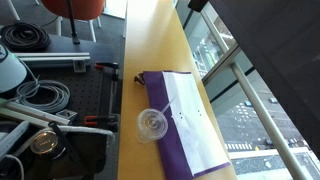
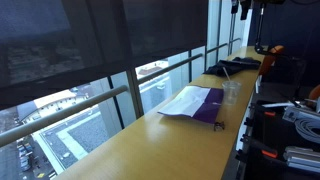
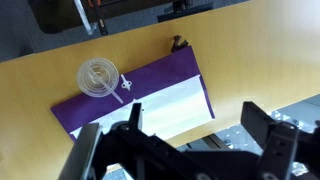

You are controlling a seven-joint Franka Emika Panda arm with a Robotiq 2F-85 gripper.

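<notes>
My gripper stands open along the bottom of the wrist view, its dark fingers wide apart with nothing between them. Beyond them on the wooden table lies a flat purple-and-white sheet (image 3: pixel 165 108), perhaps cloth or paper. A clear cup (image 3: pixel 97 77) rests at the sheet's purple edge, apart from the fingers. A thin pale stick (image 2: pixel 226 74) seems to lean out of the cup. Near the sheet's corner sits a small dark object (image 3: pixel 180 43), too small to identify. I cannot make out the gripper clearly in the exterior views.
Bare wooden table (image 2: pixel 130 150) stretches away on one side of the sheet. Windows with a metal rail (image 2: pixel 65 117) run along one edge. Across the other edge is a dark bench (image 1: pixel 85 90) holding coiled cables (image 1: pixel 42 95) and metal parts. Dark items (image 2: pixel 232 66) lie farther along the table.
</notes>
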